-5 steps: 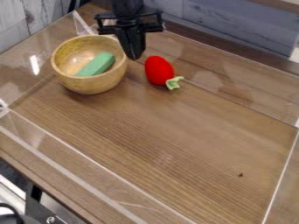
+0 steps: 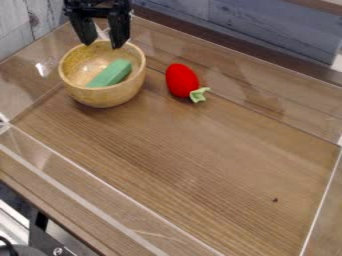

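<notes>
My gripper (image 2: 100, 35) is at the top left over the back part of a round tan bowl (image 2: 84, 92), its two dark fingers apart and pointing down. Inside the bowl lies an elongated green object (image 2: 112, 74). To the right of the bowl, a red pepper-like object (image 2: 182, 79) with a pale green stem lies on the wooden table (image 2: 201, 180).
The front and right of the table are bare. A wall (image 2: 281, 25) runs along the back right, and the table's edge borders a darker area at the far right.
My gripper has moved left, from near the red object to over the back of the bowl. The bowl and both objects look unmoved.
</notes>
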